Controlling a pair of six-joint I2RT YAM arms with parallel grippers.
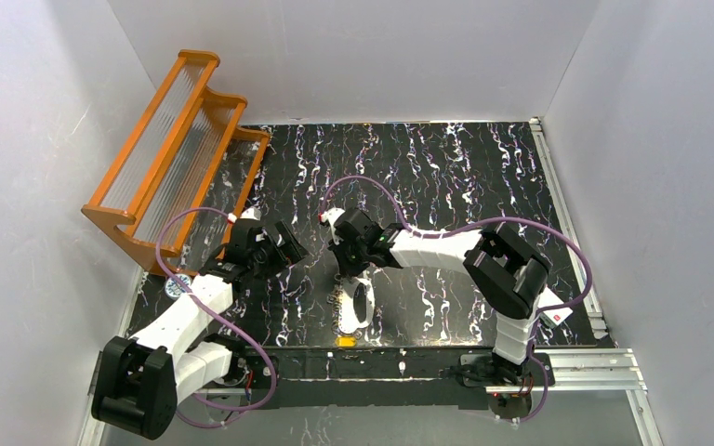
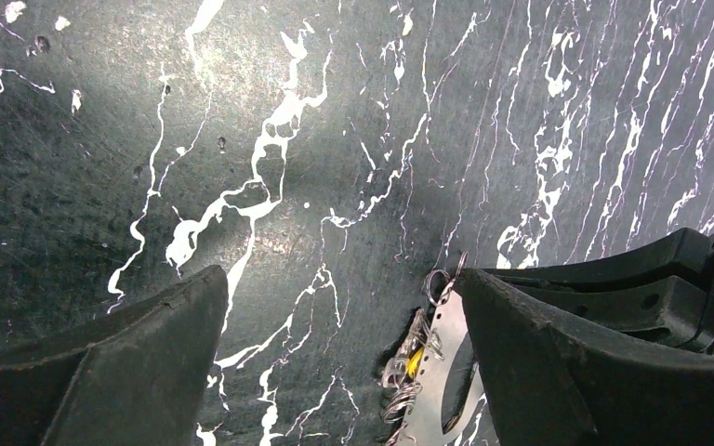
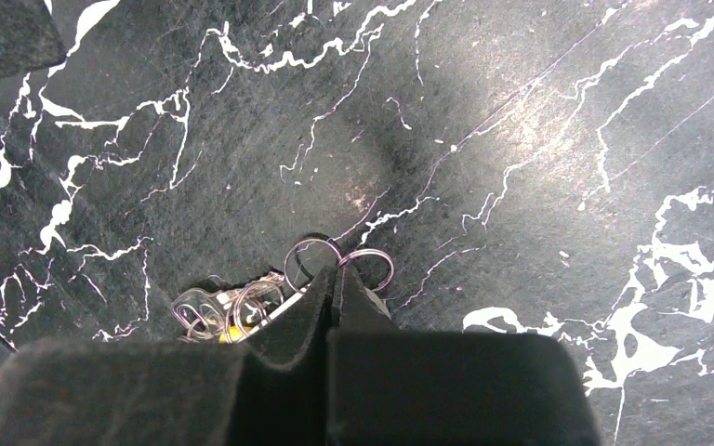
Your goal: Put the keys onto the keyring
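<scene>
A pale flat keyring plate with a dark oval opening lies on the marbled table. Small metal rings run along its edge, with a bit of yellow among them. At its far end, two thin metal loops meet at the fingertips of my right gripper, which is shut; whether a loop is pinched cannot be made out. My left gripper hangs open to the left of the plate, nothing between its fingers. No key shape shows clearly; my right fingers hide part of the plate.
A wooden rack with ribbed clear panels stands at the back left. One yellow piece lies by the front edge, below the plate. A white card is at the far right. Open table stretches behind both arms.
</scene>
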